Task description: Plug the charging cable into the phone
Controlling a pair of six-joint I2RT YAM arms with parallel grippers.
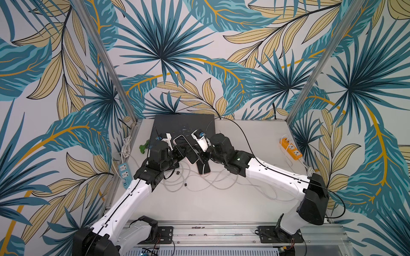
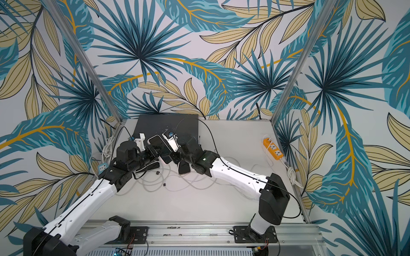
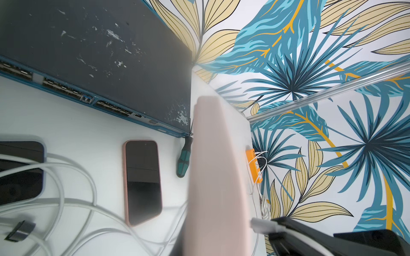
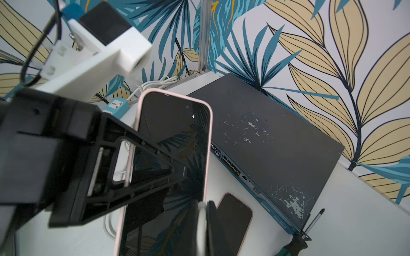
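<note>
My left gripper [image 1: 178,154] is shut on a pink-edged phone [image 4: 170,128], raised above the table with its dark screen facing the right wrist camera. In the left wrist view the phone [image 3: 217,179] is a blurred edge. My right gripper is shut on the charging cable's white plug [image 4: 201,210]. That plug overlaps the phone's screen in the right wrist view, whose frame cuts off the phone's bottom end. The left wrist view has the plug [image 3: 261,225] right beside the phone's edge; I cannot tell whether they touch.
A flat dark box [image 4: 273,149] with ports stands behind. On the table are a second pink phone [image 3: 143,183], another dark phone [image 3: 19,170], looped white cables [image 3: 89,204] and a screwdriver [image 3: 184,157]. Orange [image 1: 291,148] and blue [image 1: 124,175] power strips stand at the sides.
</note>
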